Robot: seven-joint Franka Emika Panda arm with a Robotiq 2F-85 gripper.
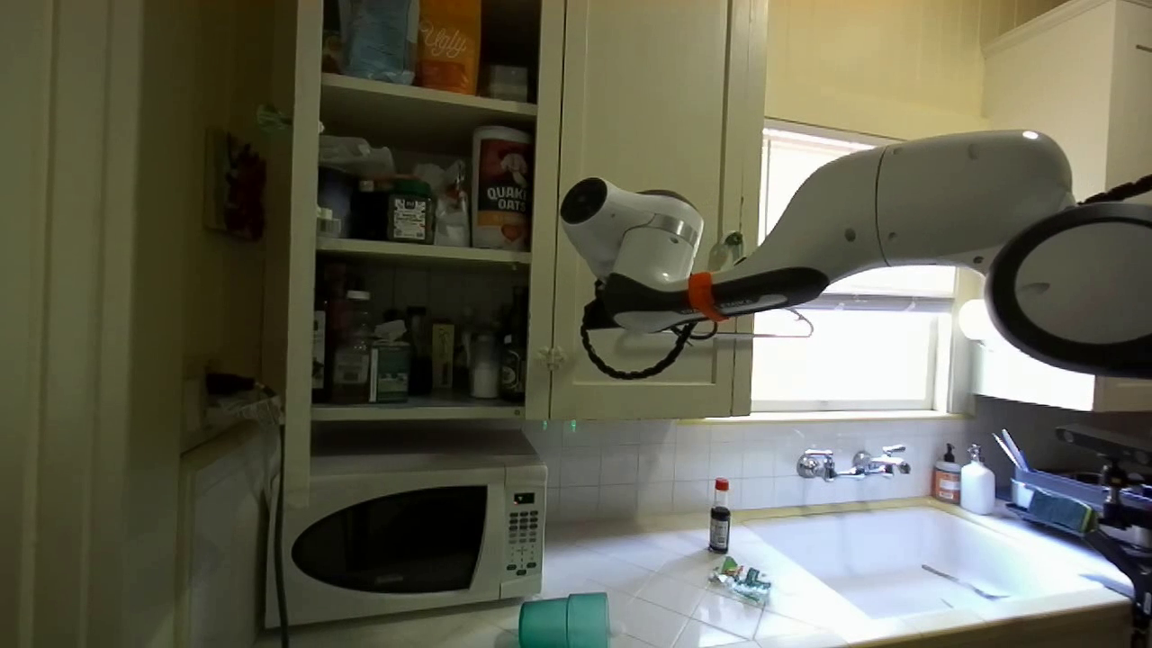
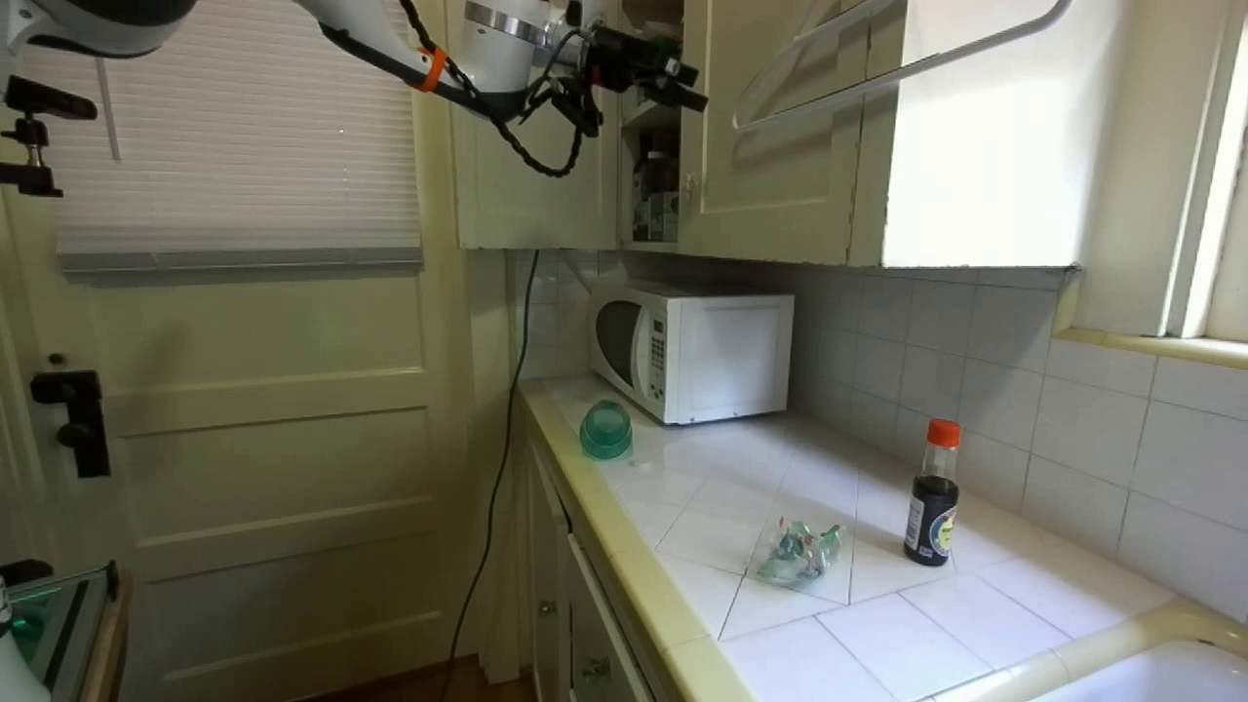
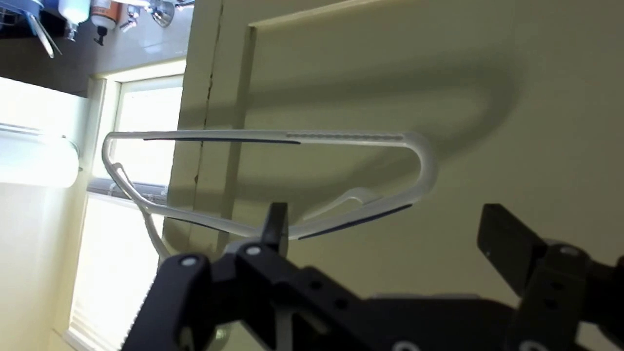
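My gripper stands open in front of the cabinet door, with its fingers wide apart and nothing held between them. Its left fingertip [image 3: 275,225] overlaps the lower bar of a white plastic clothes hanger in the wrist view. In exterior view 2 the gripper [image 2: 673,82] is high up by the open cabinet, left of the hanger. Below on the counter are a green cup [image 1: 564,621], lying on its side, a dark sauce bottle [image 1: 720,524] with a red cap and a small clear packet [image 2: 799,554].
The cabinet shelves [image 1: 427,250] hold several jars, bags and bottles. A closed cabinet door [image 1: 648,119] is behind the arm. Under the cabinet stands a white microwave [image 1: 405,540]; the sink [image 1: 907,551] is to the right. Bare counter [image 2: 807,643] lies around the packet.
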